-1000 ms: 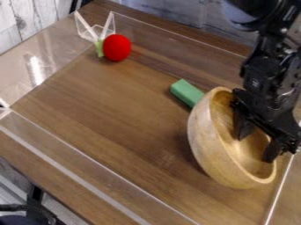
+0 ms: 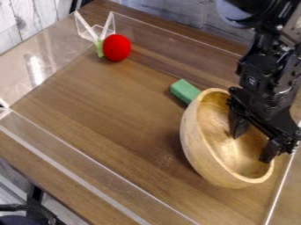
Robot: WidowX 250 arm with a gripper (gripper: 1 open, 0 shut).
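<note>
My black gripper (image 2: pixel 256 132) reaches down from the upper right into a large wooden bowl (image 2: pixel 202 156), which is tilted at the right of the table. The fingers are dark and partly inside the bowl, so I cannot tell whether they are open or shut on its rim. A green block (image 2: pixel 184 90) lies just behind the bowl's left side.
A red ball (image 2: pixel 116 47) sits at the back left beside a small white wire stand (image 2: pixel 94 33). The middle and left of the wooden table (image 2: pixel 88 110) are otherwise clear. The table's edge runs along the lower left.
The bowl and my gripper have moved slightly to the left, and more of the table shows at the bowl's right.
</note>
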